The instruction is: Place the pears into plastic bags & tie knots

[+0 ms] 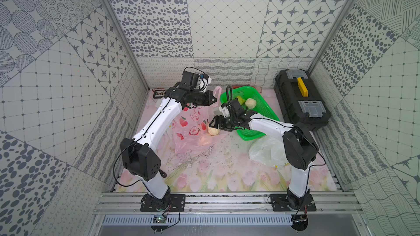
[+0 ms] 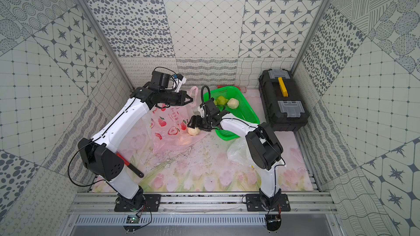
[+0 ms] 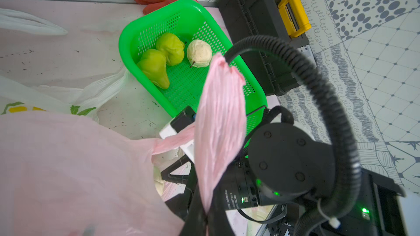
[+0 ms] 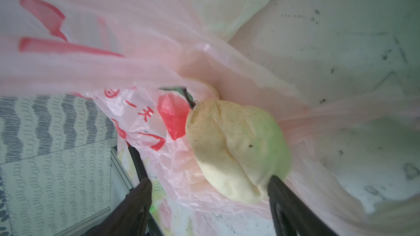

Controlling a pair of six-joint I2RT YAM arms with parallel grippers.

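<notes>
A pink strawberry-printed plastic bag (image 1: 192,131) lies open on the table; its pink handle (image 3: 218,126) rises to my left gripper (image 1: 210,98), which is shut on it. Inside the bag's mouth sits a pale pear (image 4: 236,153). My right gripper hangs over this pear, open, with a finger on either side near its lower part. In the green basket (image 3: 131,43) lie two green pears (image 3: 153,70) and a pale one (image 3: 199,54).
A black toolbox (image 1: 301,109) stands at the right. A white bag (image 1: 266,153) lies below the basket. A red-handled tool (image 2: 131,166) lies at the left front. The front middle of the table is clear.
</notes>
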